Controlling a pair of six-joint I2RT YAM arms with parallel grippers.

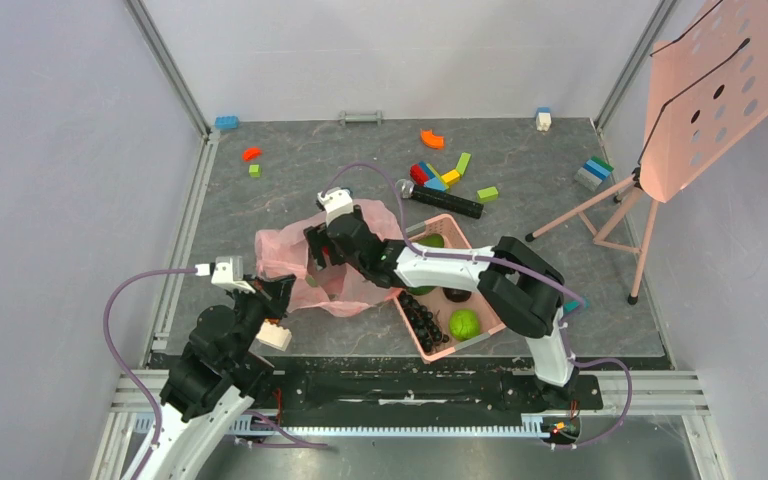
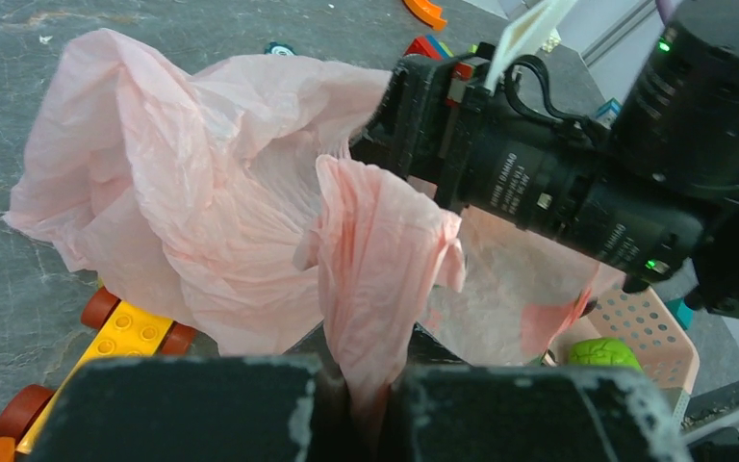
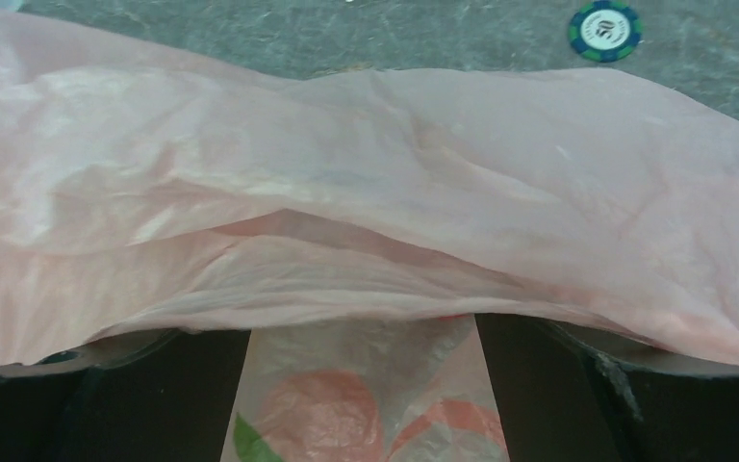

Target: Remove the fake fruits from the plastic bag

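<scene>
The crumpled pink plastic bag (image 1: 282,250) lies on the table, its mouth held partly up. My left gripper is shut on a gathered fold of it, which stands up from between the fingers. My right gripper reaches down into the bag's opening, part open, its two fingers (image 3: 154,395) apart under a bag edge. Between them I see only the bag's printed film; no fruit shows clearly there. In the basket (image 1: 477,235) are a round green fruit (image 1: 464,323), dark grapes (image 1: 421,322) and other fruits partly behind my right arm.
Toy blocks (image 1: 451,177) and a black microphone (image 1: 445,198) lie behind the basket. A poker chip (image 3: 605,30) sits beyond the bag. At right stands a pink board (image 1: 710,110) on a tripod. The back left of the table is mostly clear.
</scene>
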